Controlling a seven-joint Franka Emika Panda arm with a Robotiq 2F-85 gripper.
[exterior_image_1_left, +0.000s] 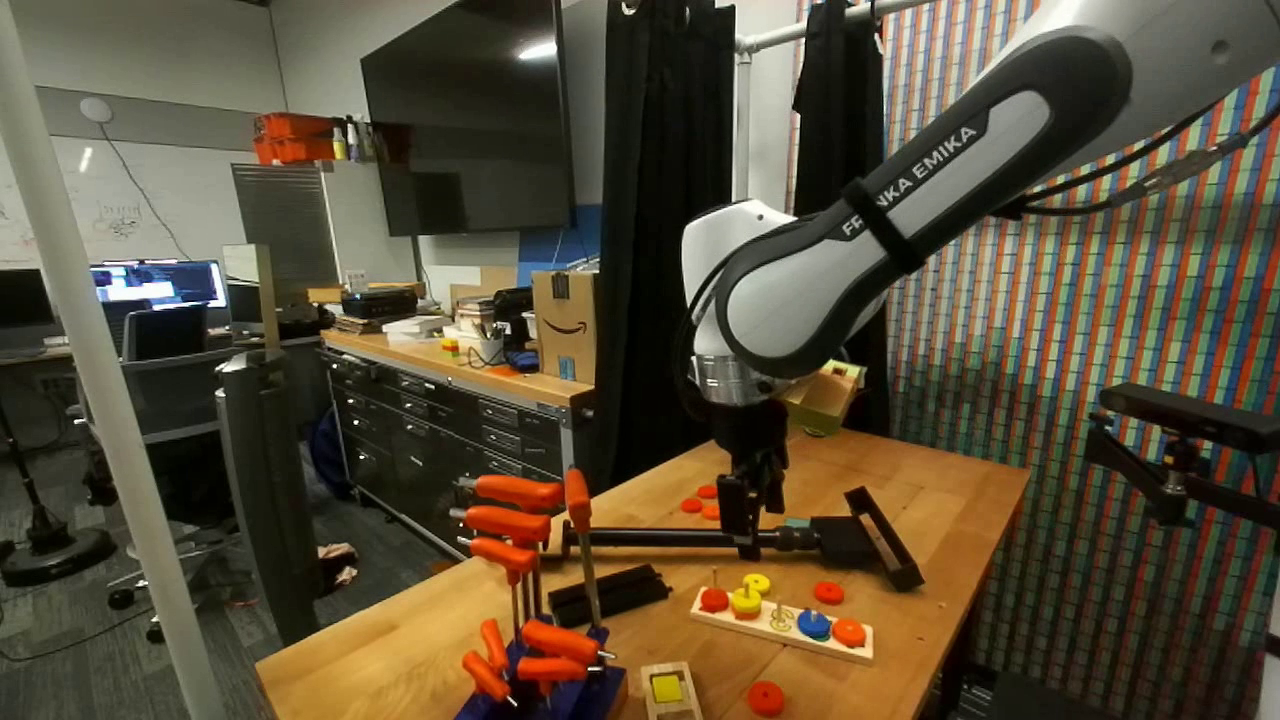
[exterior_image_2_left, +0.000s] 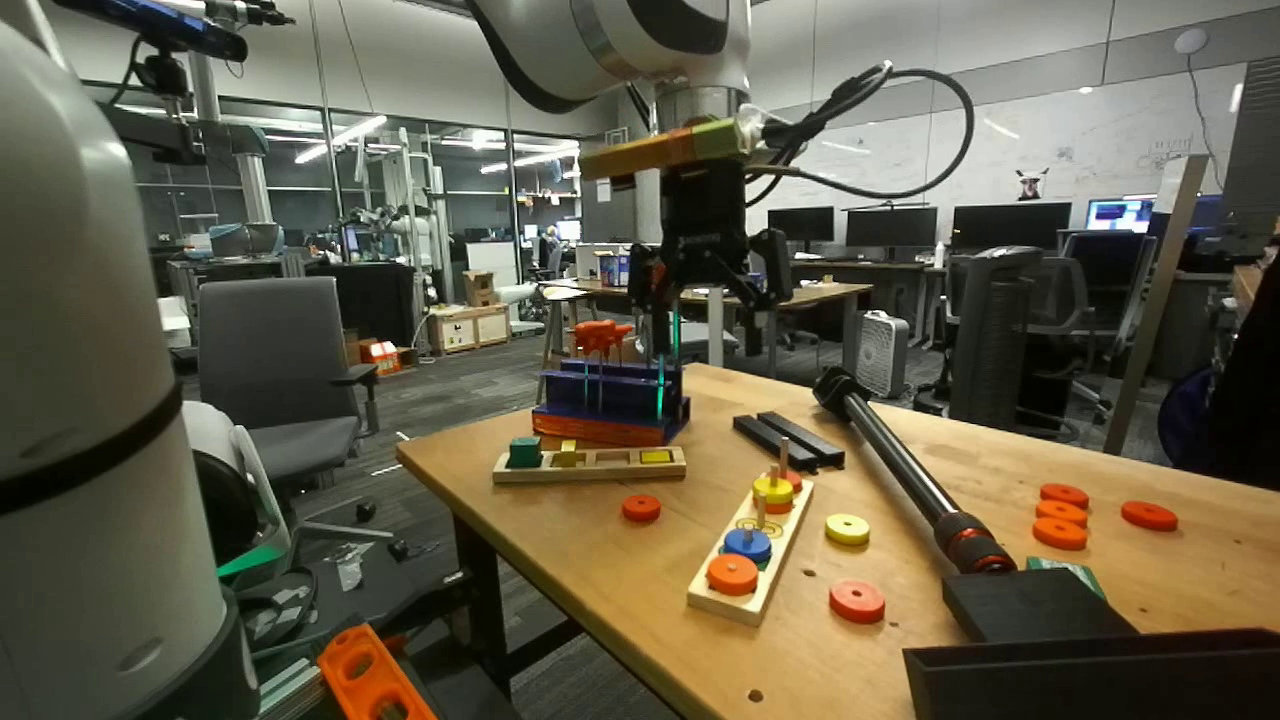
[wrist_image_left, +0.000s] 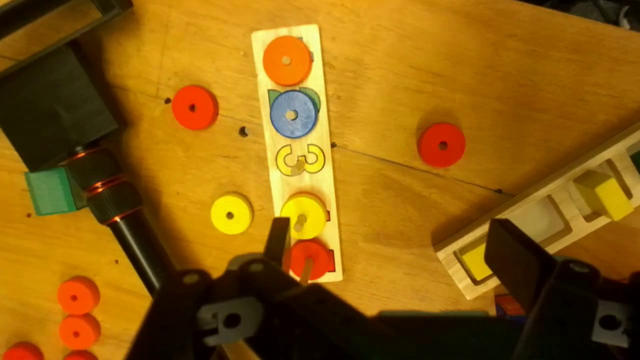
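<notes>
My gripper hangs above the table with its fingers wide apart and nothing between them. In the wrist view a wooden peg board (wrist_image_left: 303, 180) carries an orange ring (wrist_image_left: 287, 60), a blue ring (wrist_image_left: 293, 114), a yellow ring (wrist_image_left: 304, 216) and a red ring (wrist_image_left: 310, 259); the peg at the yellow "3" is bare. The left fingertip overlaps the board's red and yellow end in this view. Loose on the table are a yellow ring (wrist_image_left: 231, 213) and a red ring (wrist_image_left: 195, 107) to one side, and another red ring (wrist_image_left: 442, 145) to the other.
A wooden tray (exterior_image_2_left: 588, 472) with yellow and green blocks lies near the blue tool holder (exterior_image_2_left: 612, 396) with upright orange-handled tools. A long black pole (exterior_image_2_left: 906, 462) crosses the table. Several orange-red rings (exterior_image_2_left: 1062, 510) lie beyond it.
</notes>
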